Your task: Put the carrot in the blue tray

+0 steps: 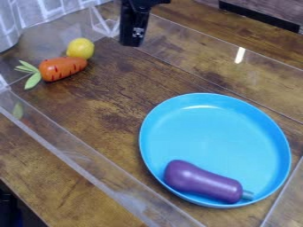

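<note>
The orange carrot (62,68) with green leaves (28,74) lies on the wooden surface at the left. At the lower right is the round blue tray (213,106), which holds a purple eggplant. My dark gripper (133,41) is at the top of the view, up and to the right of the carrot and apart from it. Whether its fingers are parted cannot be made out at this size.
Touching or close behind the carrot is a yellow lemon (81,48). The purple eggplant (204,181) rests along the tray's near side. A pale, folded cloth lies at the upper left corner. Clear walls border the surface; its middle is bare.
</note>
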